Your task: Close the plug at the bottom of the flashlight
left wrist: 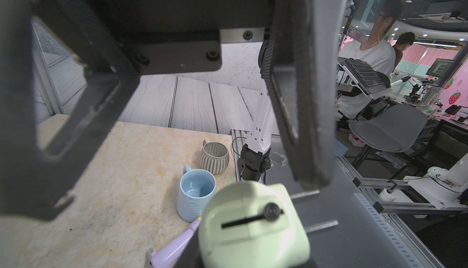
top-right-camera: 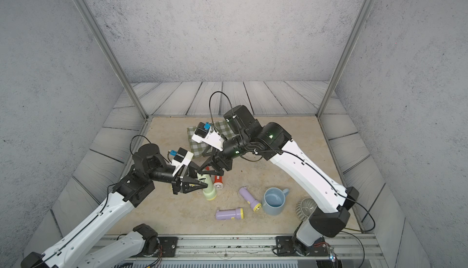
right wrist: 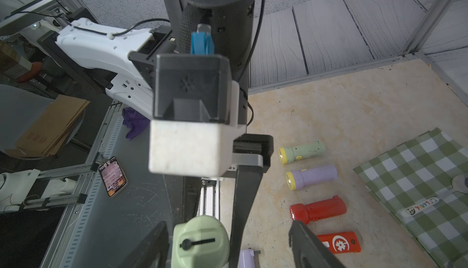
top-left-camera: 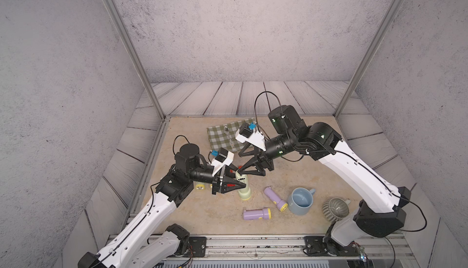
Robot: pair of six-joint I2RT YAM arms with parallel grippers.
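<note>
A pale green flashlight is held by my left gripper, which is shut on its body. Its bottom end faces up in the left wrist view, where the green end cap shows a dark slit and a round black knob, the likely plug, at one end of it. The same cap appears low in the right wrist view between the left fingers. My right gripper is open just above that end, with nothing gripped. In the left wrist view its two fingers spread wide over the cap. Whether either finger touches the plug cannot be seen.
Two purple flashlights and a blue mug are on the right, beside a ribbed grey cup. Red flashlights rest close under the grippers. A checked cloth with a spoon lies behind. Bare table surrounds the front left.
</note>
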